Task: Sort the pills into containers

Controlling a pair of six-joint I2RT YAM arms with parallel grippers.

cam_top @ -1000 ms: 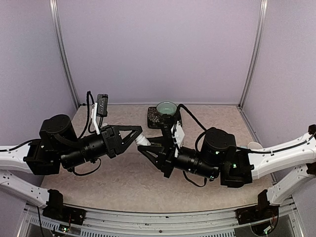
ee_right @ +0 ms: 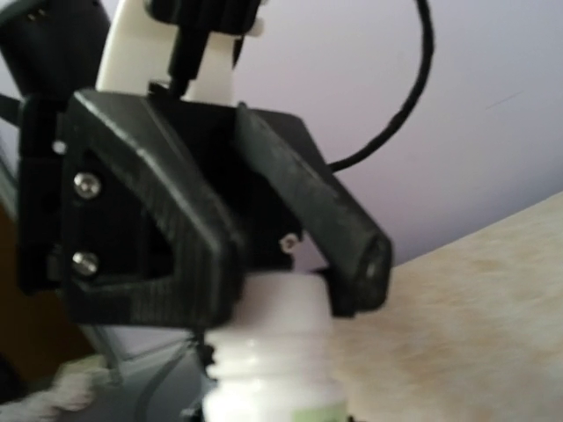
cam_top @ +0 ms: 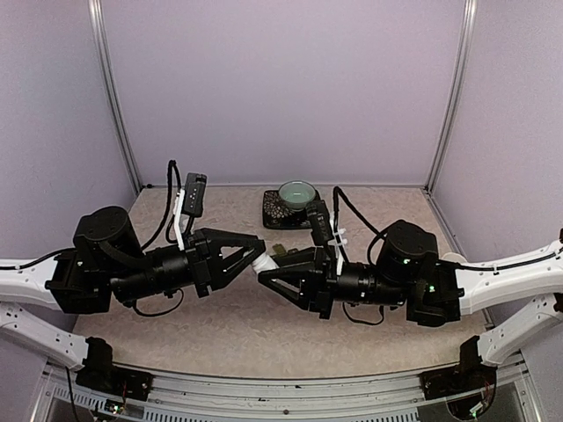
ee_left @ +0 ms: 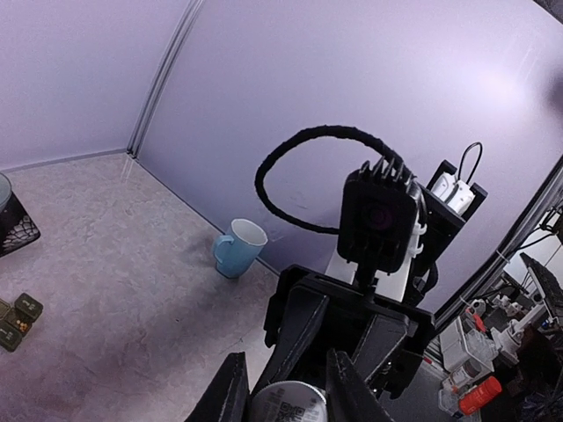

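Above the table's middle, my two grippers meet at a small white bottle (cam_top: 265, 262). My left gripper (cam_top: 255, 250) is shut on its upper, cap end; my right gripper (cam_top: 266, 271) is shut around the body from the other side. In the left wrist view the bottle's round white end (ee_left: 288, 404) shows between the left fingers, with the right gripper beyond. The right wrist view has the white cap (ee_right: 283, 303) between the left fingers, with the ridged neck and body (ee_right: 277, 400) below. Whether the cap is loose from the neck I cannot tell. No pills show.
A green bowl (cam_top: 297, 193) stands on a dark patterned tray (cam_top: 272, 208) at the back. Small olive-brown containers (ee_left: 18, 321) lie on the table, partly covered in the top view. A blue mug (ee_left: 239, 249) stands toward the right wall. The front table is clear.
Both grippers have shifted slightly right with the bottle between them. The right gripper has changed its tilt, and the left gripper has turned a little. The small containers have come partly into view.
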